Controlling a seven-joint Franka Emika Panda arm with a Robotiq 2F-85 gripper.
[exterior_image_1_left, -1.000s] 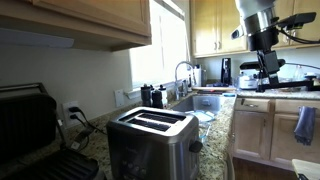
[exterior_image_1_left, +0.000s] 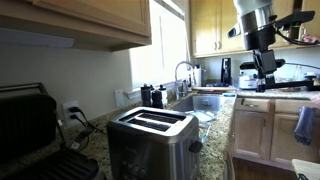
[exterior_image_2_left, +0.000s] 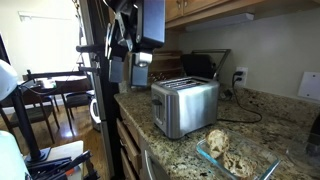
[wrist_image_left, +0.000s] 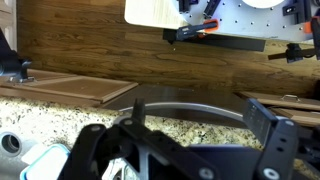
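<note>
My gripper is open and empty, its two dark fingers standing wide apart in the wrist view. Below it lie the granite counter's edge and the wooden floor (wrist_image_left: 180, 65). In exterior view 2 the gripper hangs in the air, in front of and above a silver toaster (exterior_image_2_left: 186, 108) and apart from it. The toaster (exterior_image_1_left: 152, 145) stands upright on the counter; its slots look empty. A glass dish (exterior_image_2_left: 270, 165) holding bread-like pieces (exterior_image_2_left: 236, 152) sits nearby on the granite.
A sink (exterior_image_1_left: 200, 103) with a tall faucet (exterior_image_1_left: 181, 72) lies farther along the counter. Dark bottles (exterior_image_1_left: 152, 96) stand by the wall. Upper cabinets (exterior_image_1_left: 85, 18) overhang the counter. Granite (exterior_image_2_left: 285, 133) is bare behind the dish.
</note>
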